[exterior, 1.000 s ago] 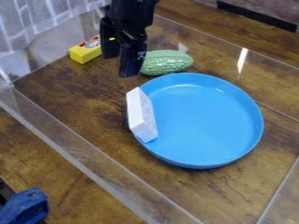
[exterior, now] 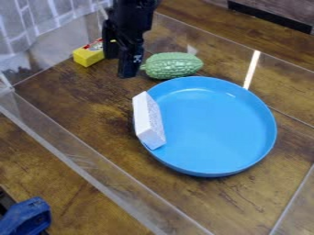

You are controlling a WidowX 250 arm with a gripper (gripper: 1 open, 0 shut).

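My dark gripper [exterior: 120, 57] hangs at the top centre, open, over the wooden surface between a yellow box and a green bumpy vegetable [exterior: 173, 65], with nothing visible between its fingers. The yellow box [exterior: 88, 56] sits at the back left, partly behind the gripper. A white block [exterior: 149, 120] lies tilted on the left rim of a large blue plate [exterior: 215, 128].
A blue object [exterior: 25, 217] lies at the lower left. A clear wall or sheet [exterior: 31, 41] runs along the left side. The wood left of the plate is bare.
My gripper has moved to the left and slightly up, toward the yellow box. The objects on the surface have not visibly moved.
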